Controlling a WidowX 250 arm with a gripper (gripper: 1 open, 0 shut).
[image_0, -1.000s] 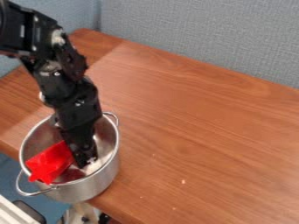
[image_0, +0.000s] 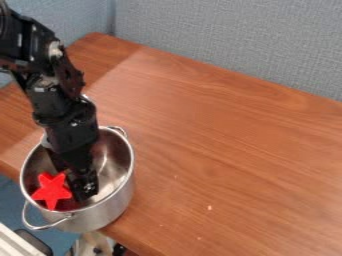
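Observation:
A steel pot (image_0: 110, 200) with two handles sits at the table's front left corner. A red star-shaped piece (image_0: 51, 192) lies inside it, toward its left side. My black gripper (image_0: 80, 188) reaches down into the pot, just right of the red star. Its shape is dark against the pot, and its fingertips are hard to make out; nothing red shows between them.
The wooden table (image_0: 221, 150) is clear to the right and behind the pot. A grey partition (image_0: 227, 40) stands along the back. A white object sits below the table at the lower left.
The red piece has shifted and now shows as a star lying at the left inside the pot, apart from the gripper. The arm has moved slightly left.

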